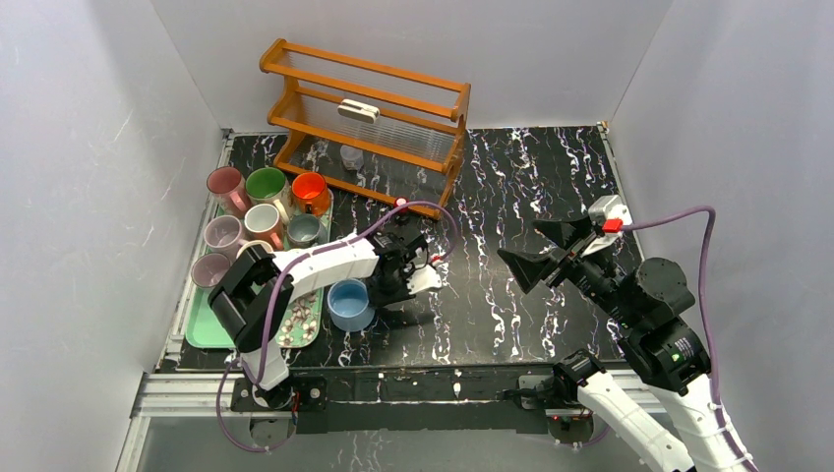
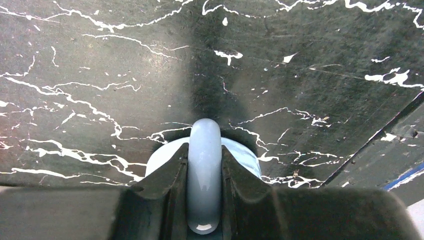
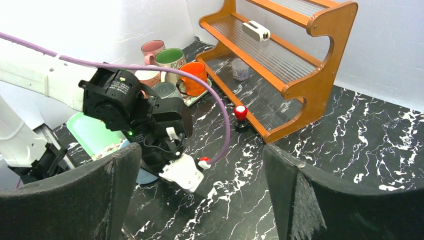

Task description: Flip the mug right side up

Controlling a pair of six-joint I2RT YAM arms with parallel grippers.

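Observation:
In the top view the blue mug [image 1: 350, 306] has its open mouth facing up, close to upright, beside the green tray. My left gripper [image 1: 376, 293] is at the mug's right side, shut on its handle. The left wrist view shows that pale blue handle [image 2: 204, 170] squeezed between dark fingers, with part of the mug's body [image 2: 241, 159] behind them. Whether its base touches the counter cannot be made out. Off to the right, my right gripper [image 1: 520, 242] hangs open and empty; its fingers [image 3: 305, 195] stand wide apart in its own wrist view.
Several mugs, including an orange one [image 1: 311, 191], crowd the back of the green tray [image 1: 207, 329] just left of the blue mug. A wooden rack [image 1: 369, 113] stands behind, with a red-topped object [image 3: 241, 116] at its foot. The black marbled counter [image 1: 462, 315] is clear at centre.

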